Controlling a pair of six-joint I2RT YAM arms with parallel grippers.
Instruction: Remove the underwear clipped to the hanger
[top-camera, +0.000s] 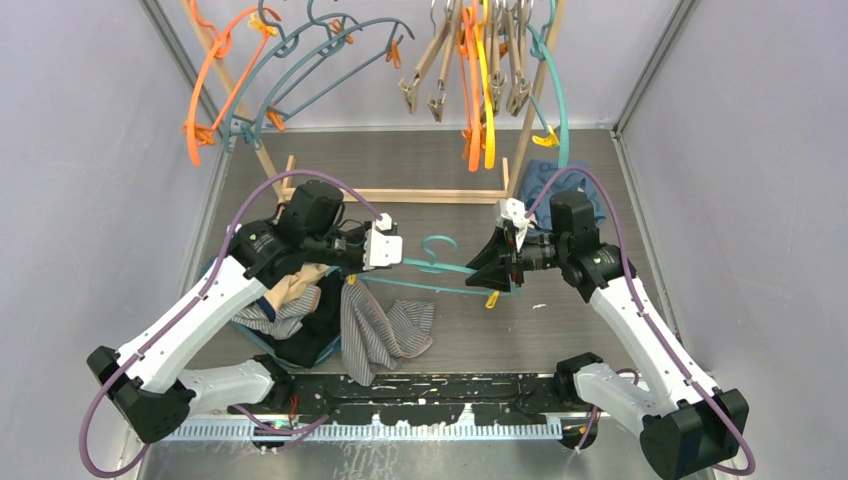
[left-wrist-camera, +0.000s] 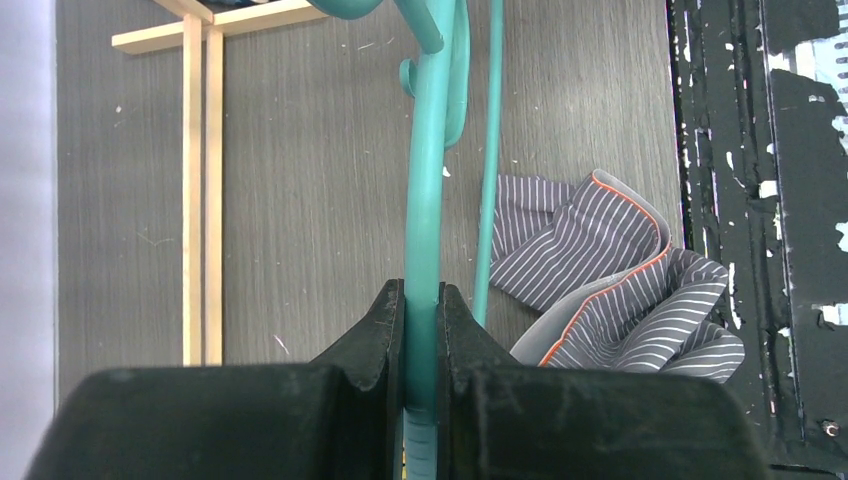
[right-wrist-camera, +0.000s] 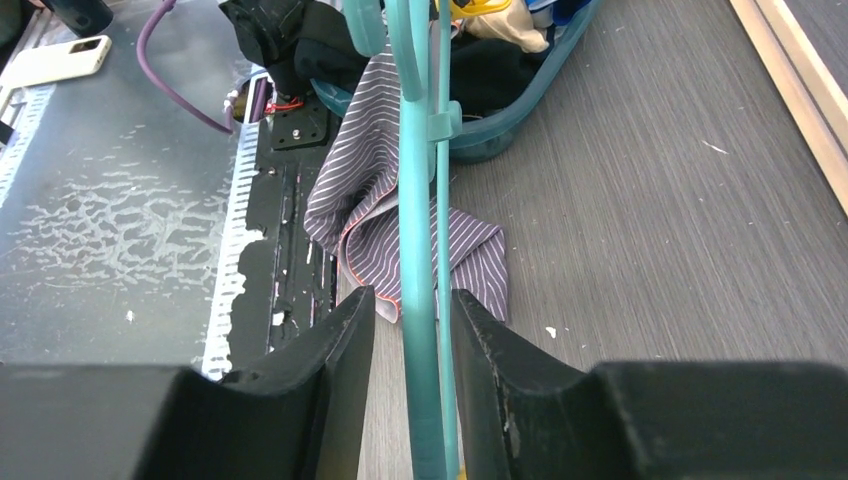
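A teal hanger (top-camera: 436, 266) with yellow clips is held up between my two arms, its hook turned toward the rack. My left gripper is shut on one shoulder of the hanger, its fingers pressed to both sides of the bar. At the other shoulder my right gripper stands part open, with the bar between its fingers and gaps showing beside it. Near that end hangs a yellow clip (top-camera: 492, 300). No cloth shows on the hanger. Grey striped underwear (left-wrist-camera: 610, 270) lies crumpled on the floor below, apart from the hanger.
A teal basket (right-wrist-camera: 490, 140) of clothes stands beneath my left arm. Behind, a wooden rack (top-camera: 420, 196) carries orange, blue, yellow and clip hangers. Blue cloth (top-camera: 560, 190) lies behind the right arm. Open floor (top-camera: 470, 340) spreads below the hanger.
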